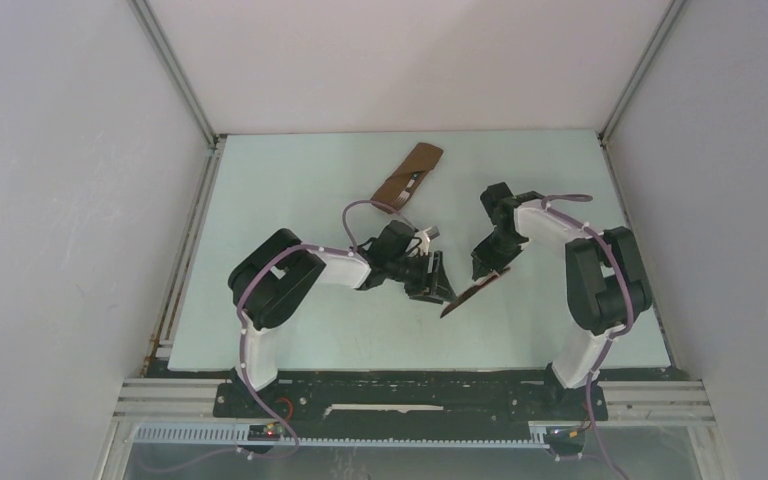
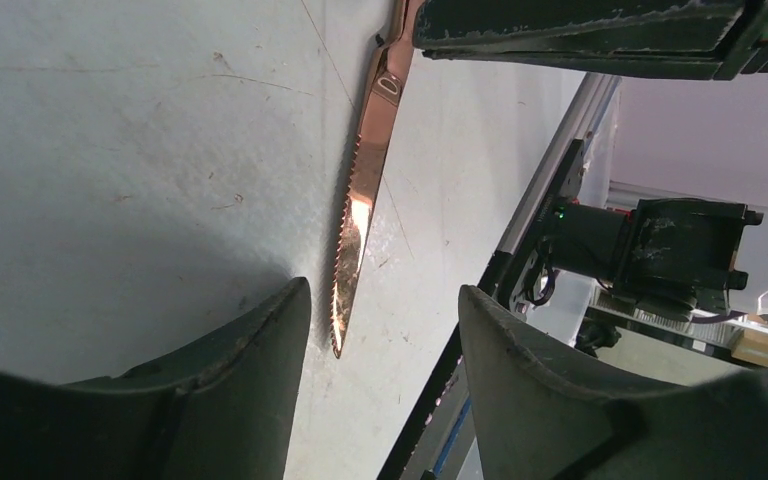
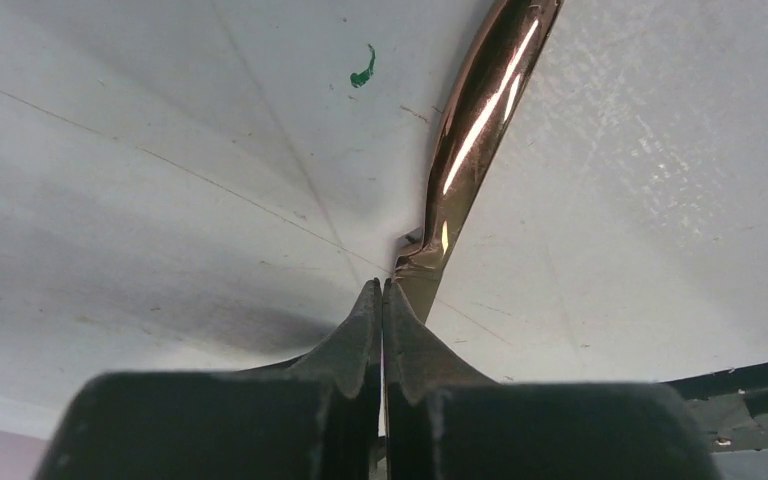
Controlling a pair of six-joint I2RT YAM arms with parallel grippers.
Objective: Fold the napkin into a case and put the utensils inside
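Note:
A copper knife lies on the white table between my grippers. In the left wrist view its serrated blade [image 2: 360,200] runs between the fingertips of my open left gripper, with nothing gripped. My right gripper is shut at the neck of the knife, below its handle [image 3: 470,140]; no hold on it shows. The brown folded napkin [image 1: 395,190] lies at the back centre of the table, with pale metallic items on it, too small to tell apart.
The table [image 1: 270,175] is clear at back left and back right. Its dark front edge [image 1: 400,390] is near both arms, and walls stand on the sides and behind.

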